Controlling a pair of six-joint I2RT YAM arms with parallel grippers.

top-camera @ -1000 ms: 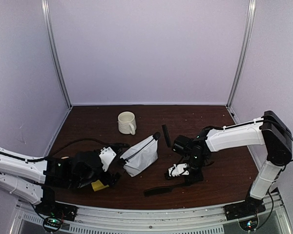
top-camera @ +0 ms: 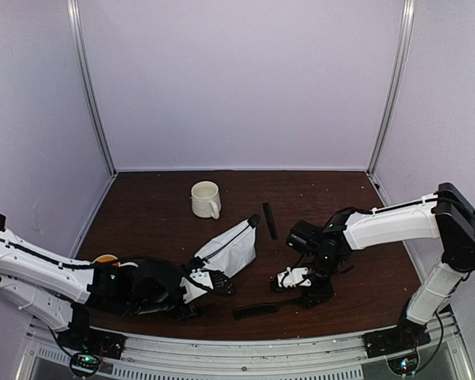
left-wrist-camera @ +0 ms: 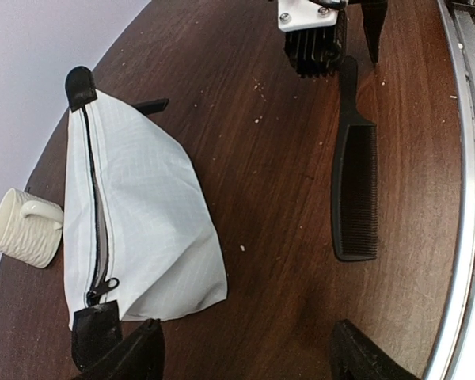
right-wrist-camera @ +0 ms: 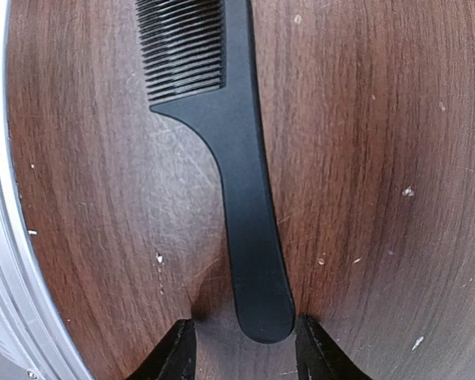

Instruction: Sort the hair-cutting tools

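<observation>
A black comb (top-camera: 255,309) lies flat near the front edge, shown whole in the left wrist view (left-wrist-camera: 354,186). My right gripper is open at the end of the comb's handle (right-wrist-camera: 253,229), nothing held. A white zippered pouch (left-wrist-camera: 142,214) lies left of it, with my left gripper low at its near end, part open, nothing visible between the fingers. A second dark comb (top-camera: 270,220) lies behind, right of the pouch.
A white mug (top-camera: 205,198) stands at the back. An orange item (top-camera: 106,260) is mostly hidden by the left arm. The metal rail (left-wrist-camera: 459,237) runs along the front. The back right is clear.
My left gripper has swung toward the front and right over the pouch's near end; a yellow item beneath it is now hidden. The right arm has shifted slightly.
</observation>
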